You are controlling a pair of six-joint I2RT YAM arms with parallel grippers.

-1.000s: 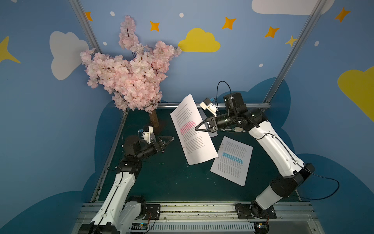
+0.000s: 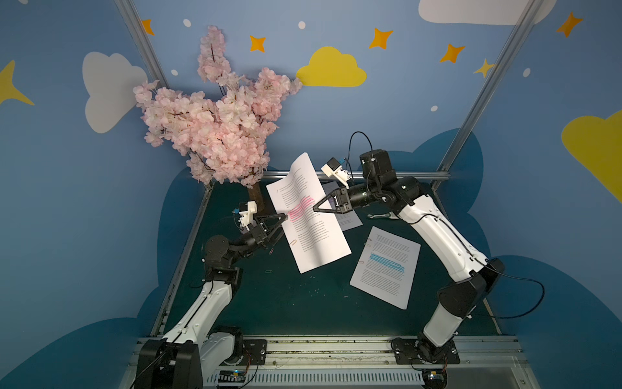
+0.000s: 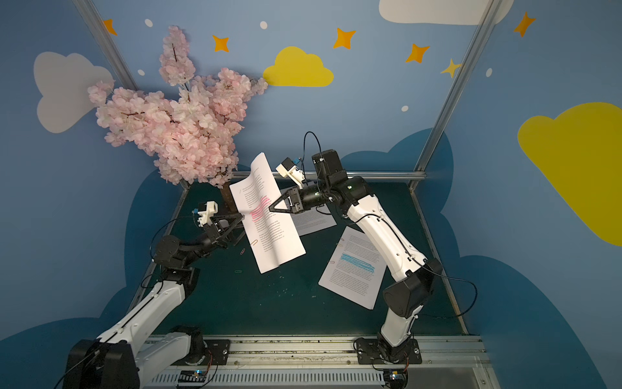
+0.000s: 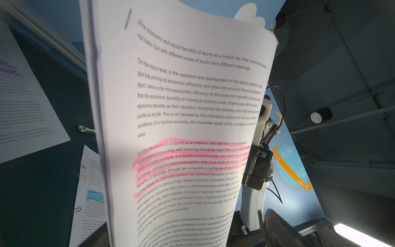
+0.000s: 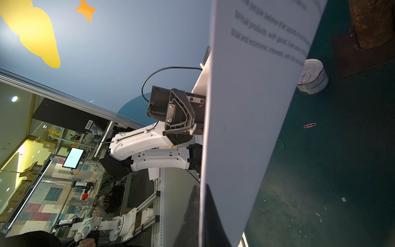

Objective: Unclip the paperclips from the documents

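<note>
My right gripper (image 2: 315,208) is shut on the right edge of the pink-highlighted document (image 2: 317,243), holding it raised and slightly bowed. On its lower left edge sits a reddish paperclip (image 2: 293,241). My left gripper (image 2: 284,218) stands open at the document's left edge. In the left wrist view the pages fill the space between its blurred fingers; contact is hard to judge. The blue-highlighted document (image 2: 388,269) lies on the table, with red (image 4: 82,166) and yellow (image 4: 81,176) paperclips on its edge. Loose on the table are a red paperclip (image 5: 309,125) and a green paperclip (image 5: 281,144).
A purple-highlighted document (image 4: 28,98) lies at the back, partly hidden from above. Near a tree (image 2: 220,129) stands a tin can (image 5: 312,76). A green-and-white object (image 4: 85,129) lies behind the raised pages. The front of the table is mostly clear.
The right arm has carried the pink-highlighted document leftward to my left gripper, which has risen slightly. The sheet is now more bowed, and its lower clip appears reddish instead of dark.
</note>
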